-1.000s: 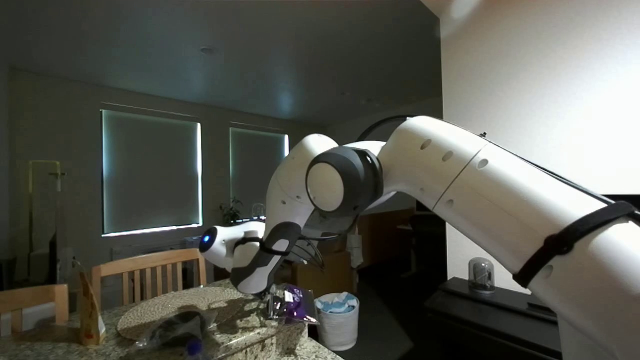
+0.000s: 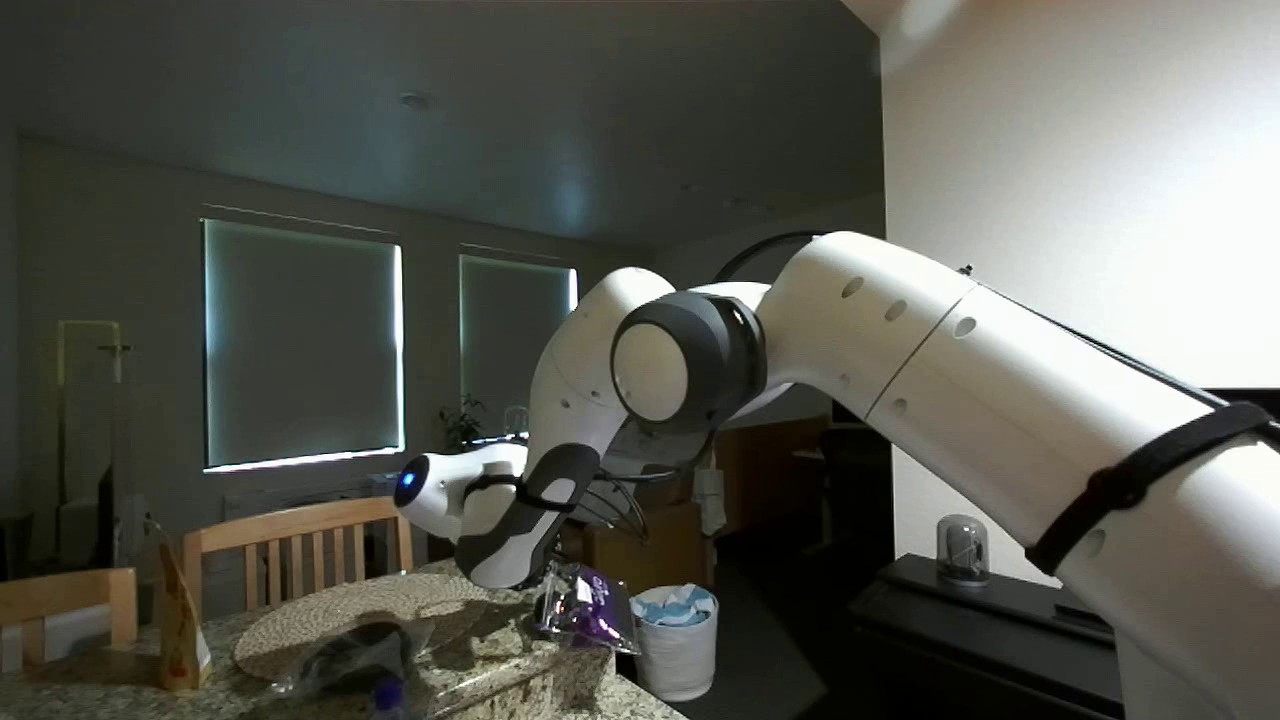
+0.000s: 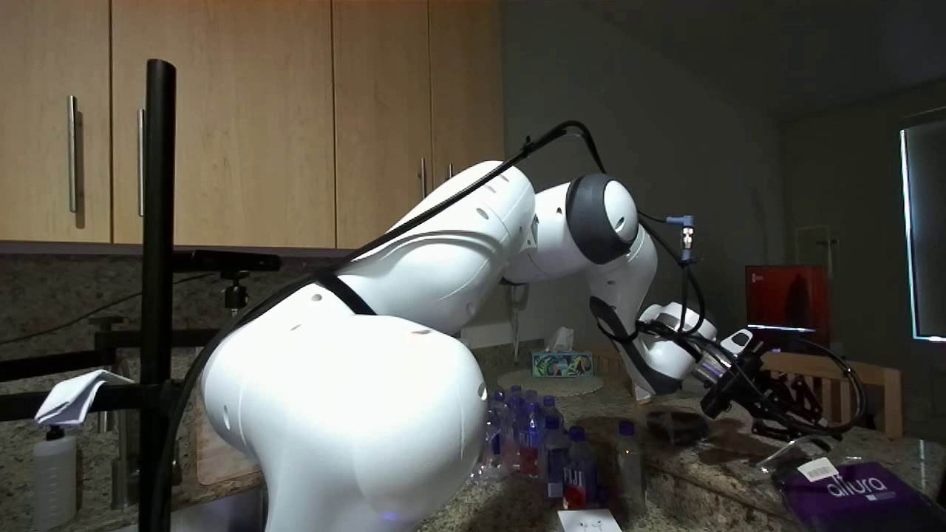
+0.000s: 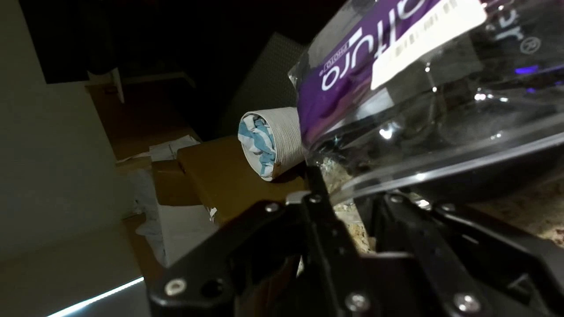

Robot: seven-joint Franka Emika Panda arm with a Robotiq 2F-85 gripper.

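A clear plastic bag with a purple "altura" panel (image 4: pixel 338 87) fills the upper right of the wrist view. In exterior view 1 this purple bag (image 2: pixel 600 610) is at the counter's corner, just below and right of the arm's end. Exterior view 2 has the purple panel (image 3: pixel 856 496) at the lower right. My gripper is part open at the near edge of the bag, its black fingers apart. The clear edge of the bag crosses the gap at the fingertips; whether both fingers touch it, I cannot tell. Exterior view 1 hides the fingers behind the wrist.
A white basket (image 2: pixel 678 648) of blue-and-white cloth stands beyond the counter's edge. A round woven mat (image 2: pixel 324 612), another clear bag with something dark inside (image 2: pixel 348 660) and an upright packet (image 2: pixel 180 624) occupy the counter (image 2: pixel 480 678). Several bottles (image 3: pixel 532 430) crowd near the arm's base.
The arm's end has shifted very slightly left and down in exterior view 1. The purple bag has changed its tilt a little beside it. The rest looks the same.
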